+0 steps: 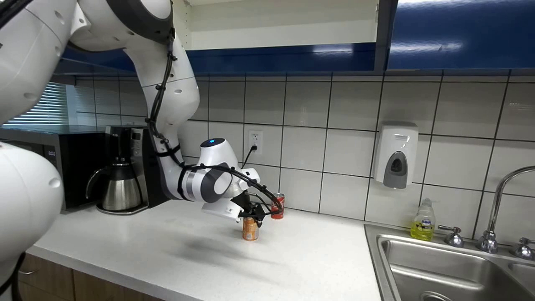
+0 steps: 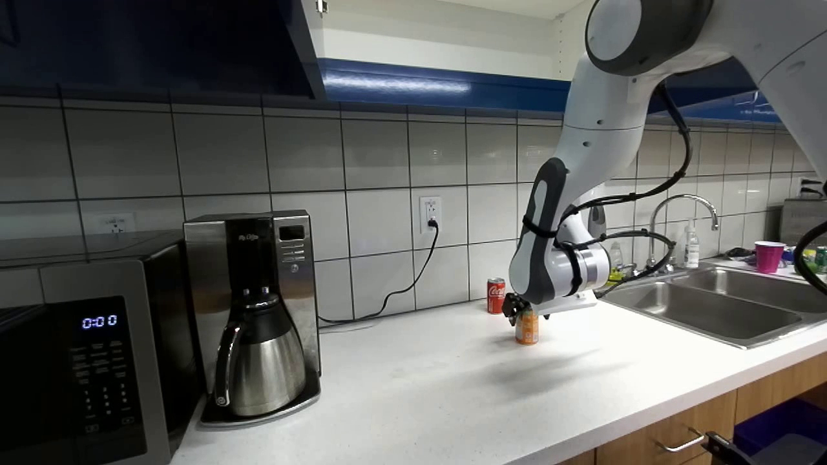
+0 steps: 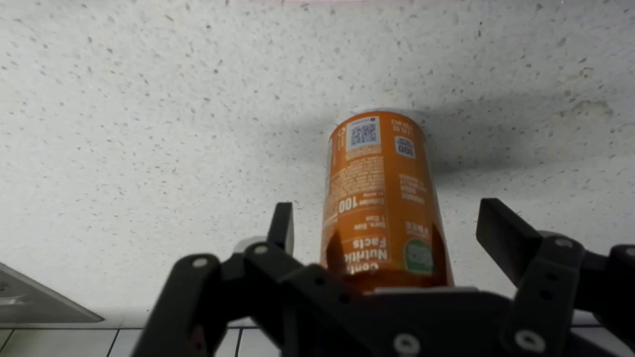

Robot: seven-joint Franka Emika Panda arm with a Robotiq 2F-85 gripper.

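An orange can (image 3: 381, 196) stands upright on the white counter, its printed label turned to the wrist camera. My gripper is open around the can's upper part, with one finger on each side and a gap showing between the can and each fingertip. In exterior view 1 the lower part of the orange can (image 1: 250, 230) shows beneath the gripper (image 1: 249, 220); the fingers hide its top. Exterior view 2 also shows the orange can (image 2: 527, 329) standing under the hand. A red can (image 2: 496, 296) stands behind it, close to the tiled wall.
A coffee maker (image 2: 293, 232) with a steel carafe (image 2: 267, 360) and a microwave (image 2: 101, 349) stand left. The steel sink (image 1: 373, 246) and yellow soap bottle (image 1: 423, 223) are right. Above is an open cabinet (image 1: 281, 27). The front counter is clear.
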